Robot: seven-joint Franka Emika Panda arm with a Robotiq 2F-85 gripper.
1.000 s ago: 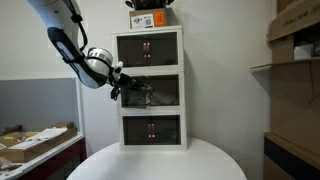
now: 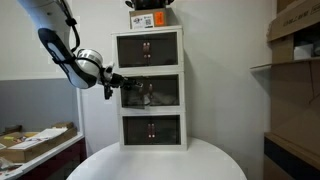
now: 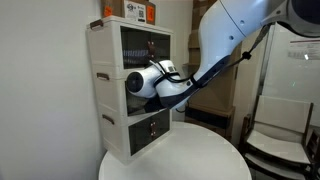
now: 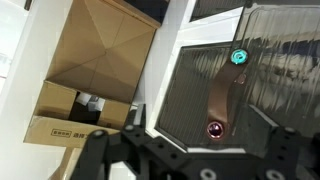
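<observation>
A tall white cabinet (image 2: 151,71) with three stacked compartments has dark see-through doors and brown strap handles. My gripper (image 2: 129,86) is at the front of its middle compartment. In the wrist view, one brown leather handle (image 4: 221,92) with a bright screw at each end stands on a dark door ahead of the fingers. The gripper is open, and I see nothing held between its fingers. A clear panel (image 4: 285,65) to the right of the handle seems to stand at an angle. How far it is ajar, I cannot tell. In exterior view 2 the arm hides the fingertips.
The white round table (image 2: 215,162) around the cabinet's base is clear. On top of the cabinet sits a cardboard box (image 2: 148,19) with a dark object on it. Brown shelving (image 2: 294,105) stands on the right, and a cardboard tray (image 2: 35,146) lies at left.
The arm has shifted a little, with its wrist slightly lower and to the left. A greyish shape shows below the middle handles, as it did before.
</observation>
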